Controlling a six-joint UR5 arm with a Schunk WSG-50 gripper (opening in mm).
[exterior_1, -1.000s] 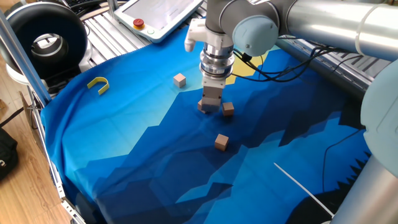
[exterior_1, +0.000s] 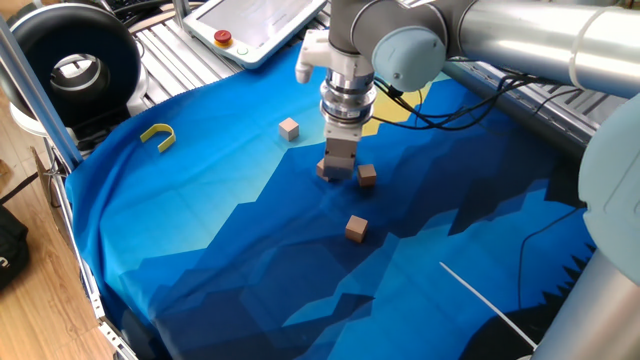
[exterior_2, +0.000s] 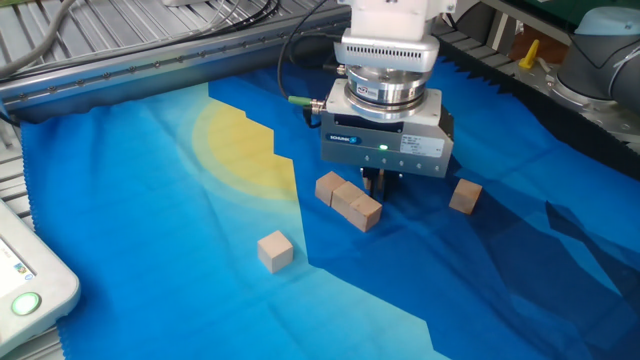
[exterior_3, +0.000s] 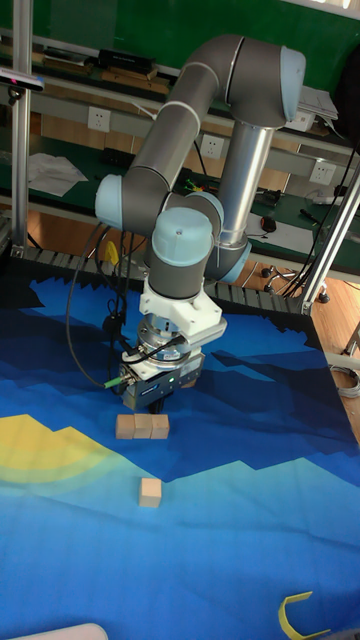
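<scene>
Three wooden cubes stand side by side in a row (exterior_2: 348, 201) on the blue cloth in exterior view 3, where the row (exterior_3: 142, 427) looks straight. My gripper (exterior_2: 378, 183) is low over the cloth, its dark fingers just behind the row. How far apart the fingers are is not clear. A paler cube (exterior_2: 276, 251) lies apart on the light blue area, and another cube (exterior_2: 465, 197) sits apart on the other side of the gripper. In exterior view 1 the gripper body covers part of the row.
A yellow curved piece (exterior_1: 158, 136) lies near the cloth's edge. The teach pendant (exterior_1: 255, 25) with its red button rests on the slatted table. A thin white rod (exterior_1: 488, 303) lies near the arm's base. Much of the cloth is bare.
</scene>
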